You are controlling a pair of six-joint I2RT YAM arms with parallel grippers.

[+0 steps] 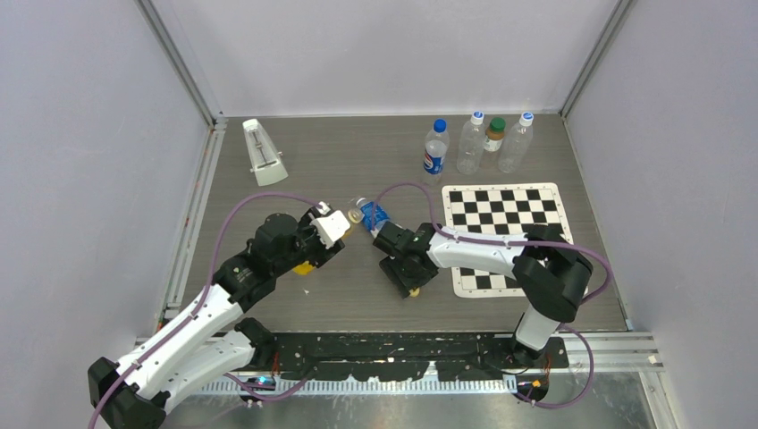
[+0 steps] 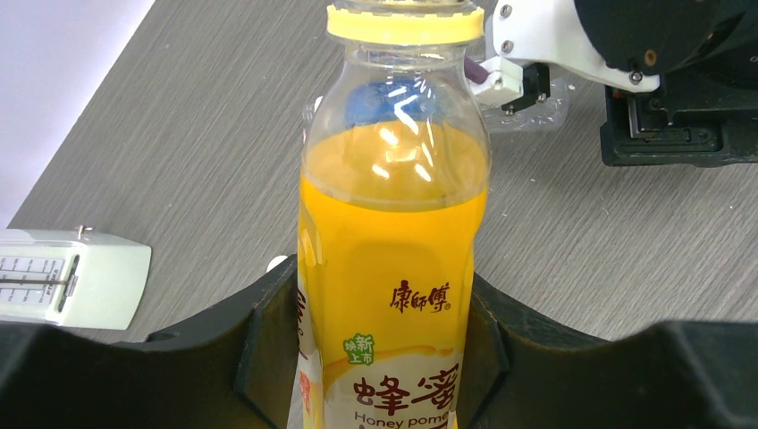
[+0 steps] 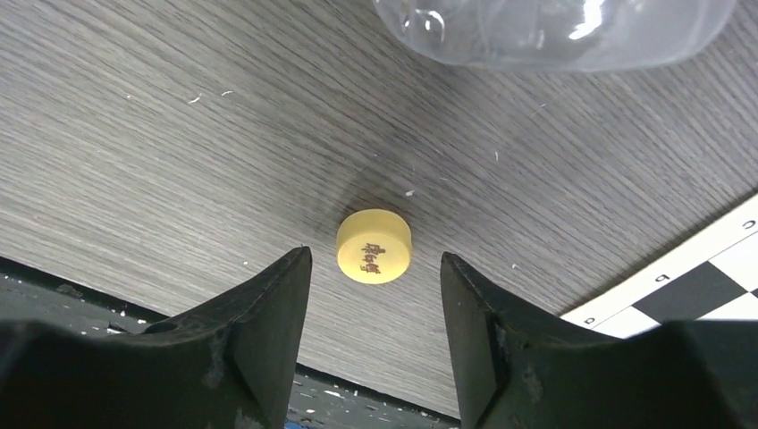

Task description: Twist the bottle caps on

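Note:
My left gripper is shut on an orange honey pomelo bottle, held tilted well over with its neck uncapped above the yellow ring. My right gripper is part open, its fingers either side of and just behind a yellow cap lying on the table, not touching it. A blue-label bottle lies on its side between the arms. Upright at the back right stand a blue-capped bottle, two clear bottles with white-blue tops and a green-lidded jar.
A checkered board lies at the right, partly under my right arm. A white metronome-like device sits at the back left. The table is clear at the back middle.

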